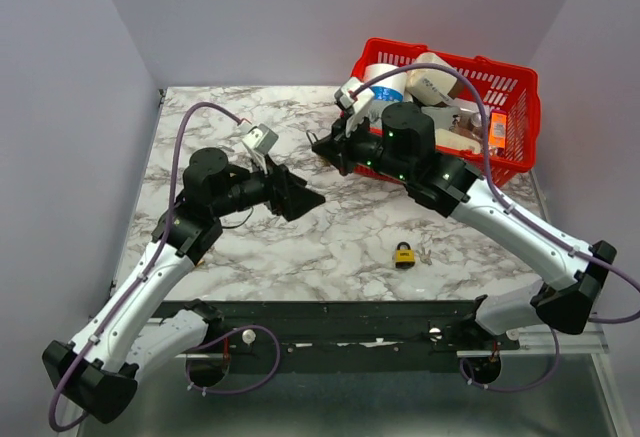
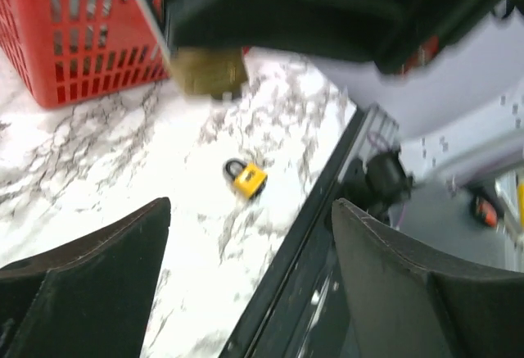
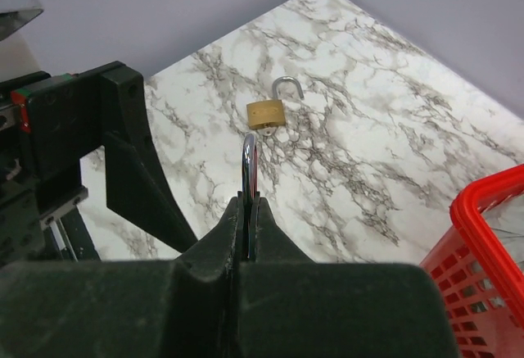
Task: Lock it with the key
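Note:
A brass padlock [image 2: 209,71] hangs from my right gripper, which is shut on its chrome shackle [image 3: 249,160]. The shackle's top pokes out above the fingertips; those fingers hide the lock body in the right wrist view. Seen from the left wrist, the lock is blurred and apart from my left gripper. That gripper stands open, nothing between its fingers. On the table lie a yellow padlock [image 1: 404,255] with small keys [image 1: 425,256] beside it, and another brass padlock [image 3: 266,114] with its shackle swung open.
A red basket [image 1: 528,122] full of jars and packages stands at the back right, close behind my right gripper. The marble table [image 1: 300,267] is bare in its front middle. Both grippers are near each other above the table.

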